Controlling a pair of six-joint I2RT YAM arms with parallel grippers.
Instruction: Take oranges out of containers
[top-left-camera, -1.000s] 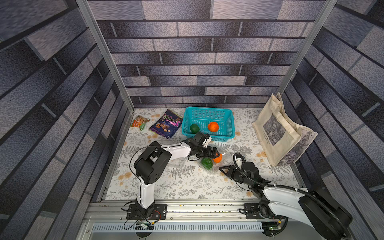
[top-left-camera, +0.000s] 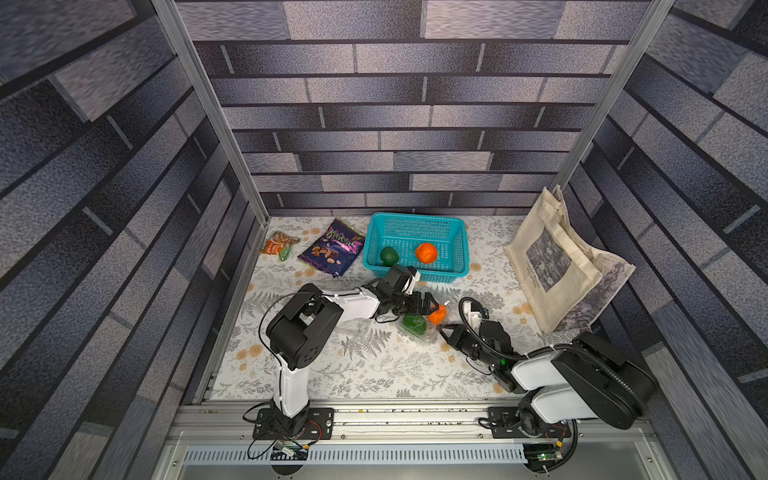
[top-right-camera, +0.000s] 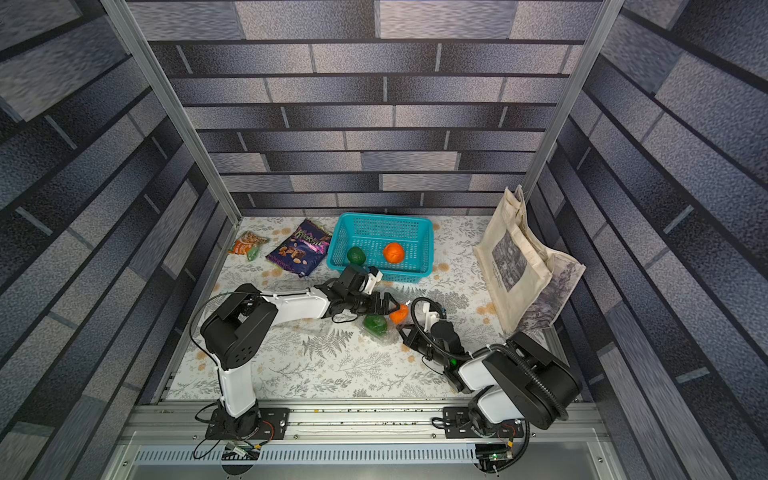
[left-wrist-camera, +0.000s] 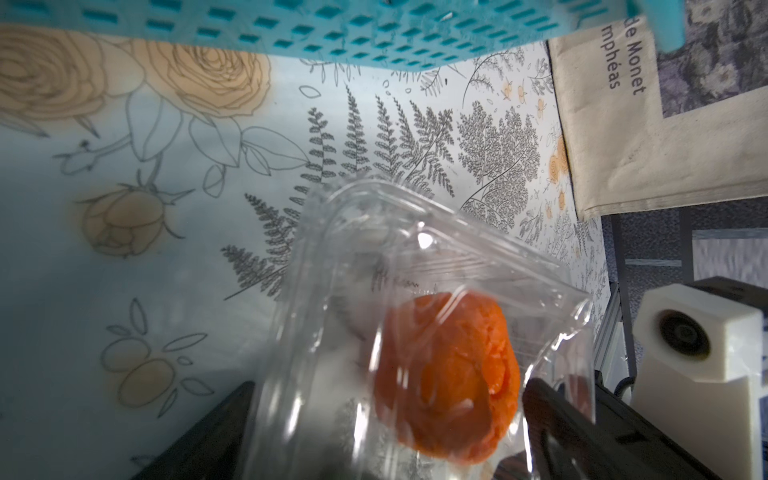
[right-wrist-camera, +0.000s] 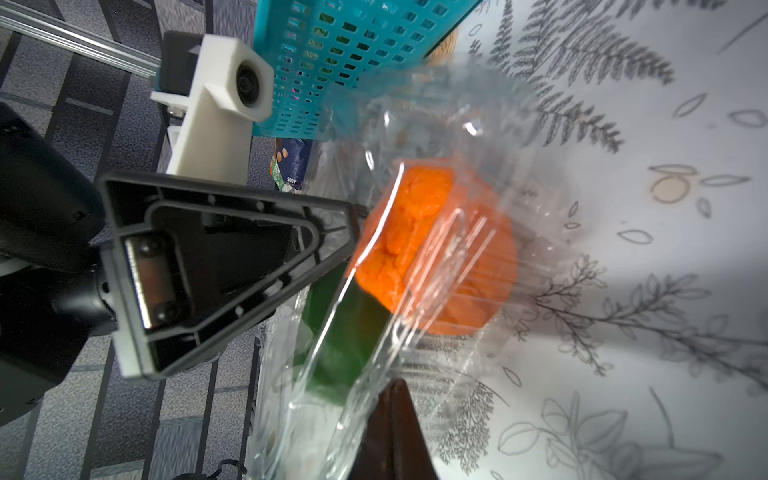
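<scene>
A clear plastic container (left-wrist-camera: 320, 264) lies in front of the basket, holding an orange (top-left-camera: 437, 314) and a green fruit (top-left-camera: 413, 325). My left gripper (top-left-camera: 422, 302) stands open over it, its fingers either side of the container in the left wrist view. My right gripper (top-left-camera: 448, 334) is at the container's right, shut, with no object clearly between its fingers; the clear plastic blurs its tip in the right wrist view. The teal basket (top-left-camera: 460, 240) holds another orange (top-left-camera: 426, 253) and a green fruit (top-left-camera: 389, 256).
A canvas tote bag (top-left-camera: 552, 272) stands at the right. A dark snack bag (top-left-camera: 332, 248) and a small snack packet (top-left-camera: 278, 244) lie at the back left. The table's front left is clear.
My right arm's elbow has moved inward, to the left, and its gripper has turned slightly at the container. The left arm and basket look unchanged.
</scene>
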